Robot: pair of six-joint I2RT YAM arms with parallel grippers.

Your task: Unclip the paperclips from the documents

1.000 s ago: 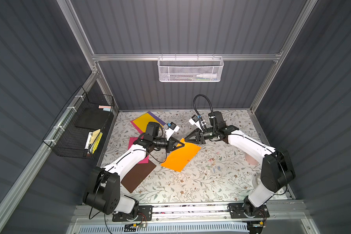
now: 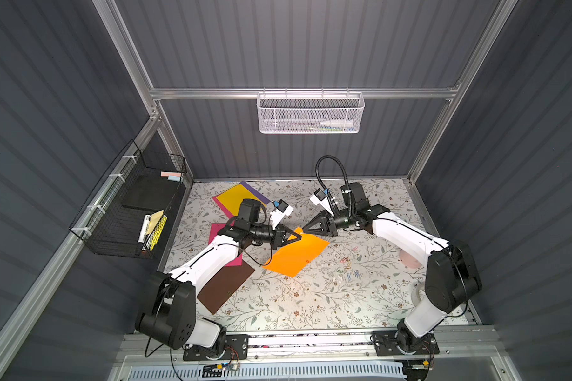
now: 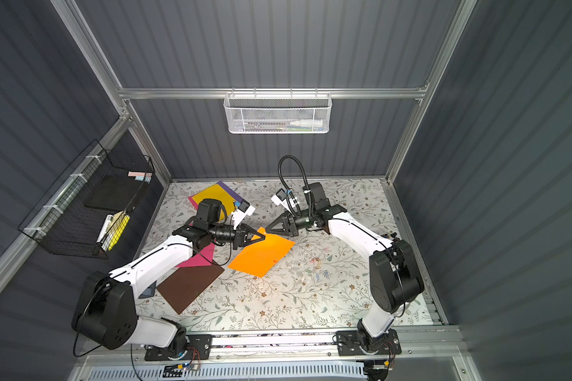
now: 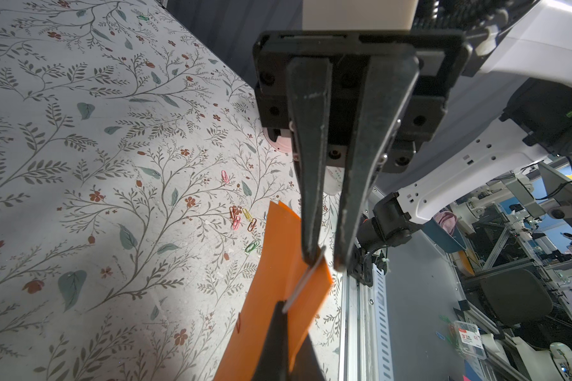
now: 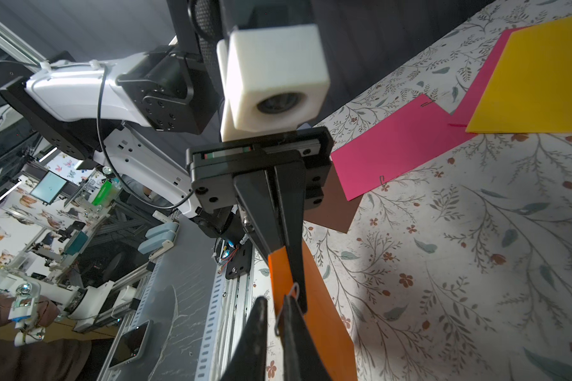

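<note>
An orange sheet (image 2: pixel 295 257) is lifted at its far corner between my two grippers. My left gripper (image 2: pixel 298 238) is shut on the sheet's edge, and a silvery paperclip (image 4: pixel 305 282) runs along that edge between the two grippers' fingertips. My right gripper (image 2: pixel 306 230) is shut at that same clip and corner, its tips (image 5: pixel 289 324) beside the clip in the right wrist view; whether they grip the clip itself is hard to tell.
Pink sheets (image 5: pixel 400 149), yellow and purple sheets (image 2: pixel 238 197) and a brown sheet (image 2: pixel 225 285) lie on the left of the table. Loose coloured paperclips (image 4: pixel 235 219) lie right of centre. A wire basket (image 2: pixel 92 241) hangs at the left.
My right gripper has shifted very slightly to the right, and the orange sheet has moved a little with it. The left arm looks unchanged.
</note>
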